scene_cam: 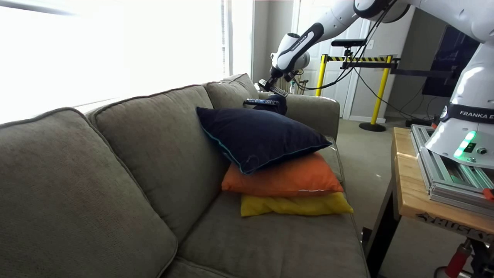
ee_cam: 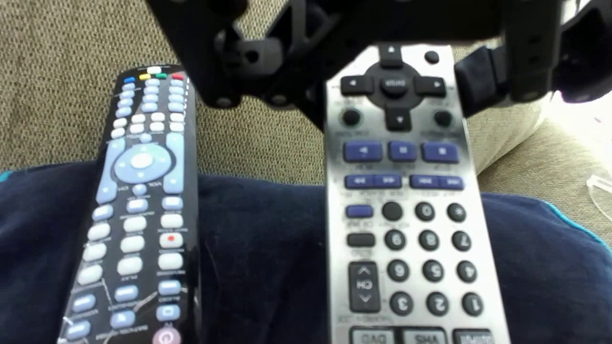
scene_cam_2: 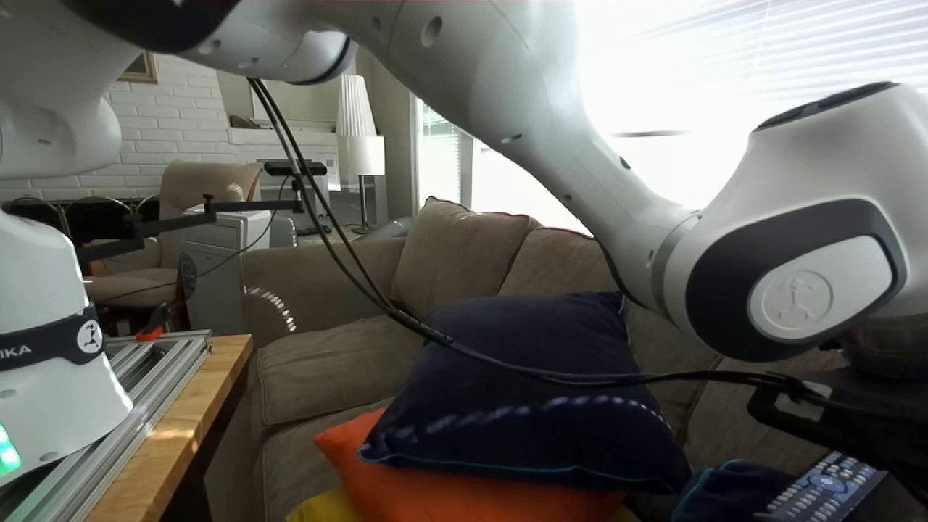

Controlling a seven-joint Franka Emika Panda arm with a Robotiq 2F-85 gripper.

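Observation:
In the wrist view my gripper is shut across the width of a silver remote [ee_cam: 410, 229], one finger on each side near its arrow-button end. Left of it, a black remote [ee_cam: 140, 212] lies on a dark blue pillow [ee_cam: 261, 246]. Exterior view 1 has the held remote [scene_cam: 281, 90] tilted just above and behind the black remote [scene_cam: 261, 102]. Exterior view 2 shows the black remote [scene_cam_2: 828, 487] low at the right on blue cloth, while the arm covers the gripper there. Whether the silver remote touches the pillow I cannot tell.
A dark blue pillow [scene_cam: 266, 139] tops an orange pillow [scene_cam: 287, 178] and a yellow pillow [scene_cam: 296, 205] on the grey-brown couch [scene_cam: 259, 241]. The couch back runs along the window. At the right, a wooden table [scene_cam: 403, 185] carries the arm's base. The front seat is clear.

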